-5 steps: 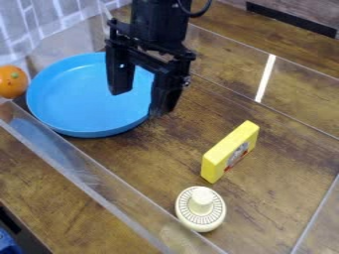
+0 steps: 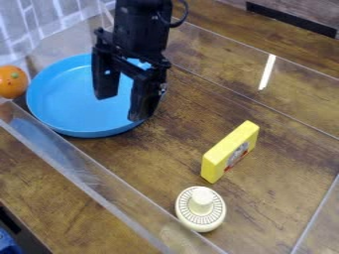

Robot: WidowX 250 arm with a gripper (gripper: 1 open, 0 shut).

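Observation:
The black gripper [image 2: 127, 89] hangs over the blue plate [image 2: 66, 97], its two dark finger assemblies pointing down toward the plate's right part. It is open, with nothing between its fingers. A yellow box [image 2: 229, 149] with a printed label stands on the wooden table to the lower right. A white round object with a knob [image 2: 200, 209] sits near the front. An orange round object [image 2: 11, 82] lies at the left edge beside the plate.
Clear plastic barriers [image 2: 106, 198] run along the left and front. The wooden table [image 2: 279, 109] is clear at the back right and between the gripper and the yellow box.
The gripper has moved left over the blue plate in the last second. The objects on the table look unmoved.

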